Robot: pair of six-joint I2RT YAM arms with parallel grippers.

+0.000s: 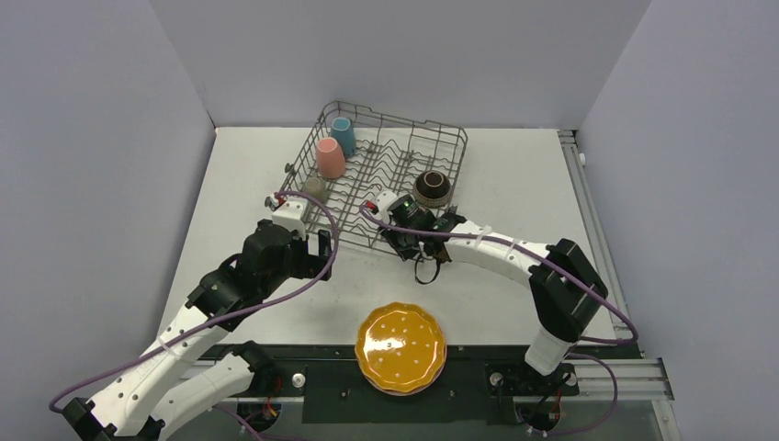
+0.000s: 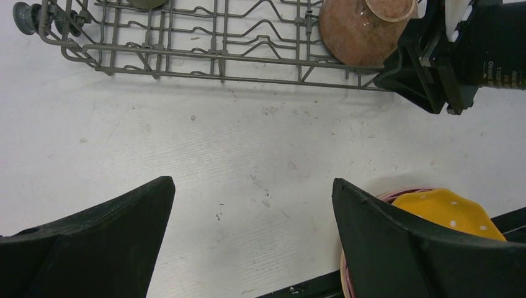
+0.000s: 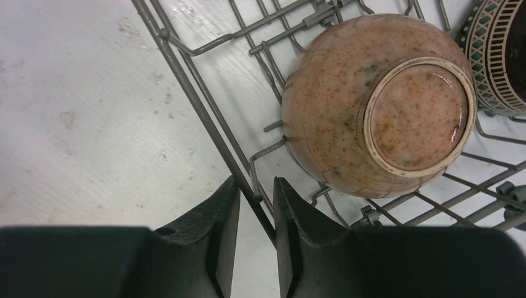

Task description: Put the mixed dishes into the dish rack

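The wire dish rack (image 1: 404, 118) sits askew at the back of the table. Upturned at its right are a speckled brown bowl (image 3: 329, 105) and a dark patterned bowl (image 3: 482, 68). A blue cup (image 1: 343, 135), a pink cup (image 1: 330, 159) and a grey-green cup (image 1: 315, 189) occupy its left side. My right gripper is partly open at the front rim, whose wire runs between its fingers; contact is unclear. Apart from the rack, my left gripper is open and empty. A yellow plate (image 1: 401, 347) tops a stack at the table's front.
Bare white table (image 1: 514, 175) lies right of the rack and between it and the plates. The rack's middle rows of tines are free of dishes. Grey walls (image 1: 395, 64) enclose the back and sides.
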